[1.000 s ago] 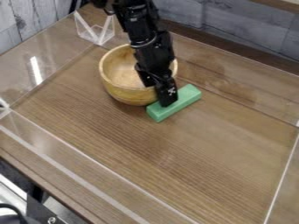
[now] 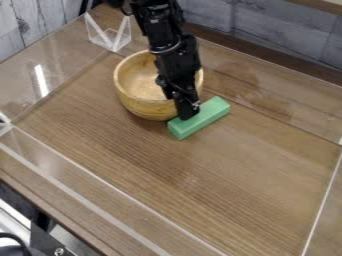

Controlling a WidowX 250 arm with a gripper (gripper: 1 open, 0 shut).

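A black robot arm reaches down from the top of the camera view to my gripper [image 2: 183, 104], whose tip is at the front right of a tan bowl [image 2: 136, 78], by the near end of a green rectangular block [image 2: 203, 117]. The block lies on the wooden table [image 2: 160, 190], beside the bowl. The dark fingers overlap one another and the bowl's edge, so I cannot tell their state or what is between them.
A clear plastic-looking object [image 2: 20, 134] is at the left edge, and another pale one [image 2: 107, 28] at the back. The table's front and right are clear.
The arm and gripper have shifted very slightly; the bowl and green block look almost unmoved.
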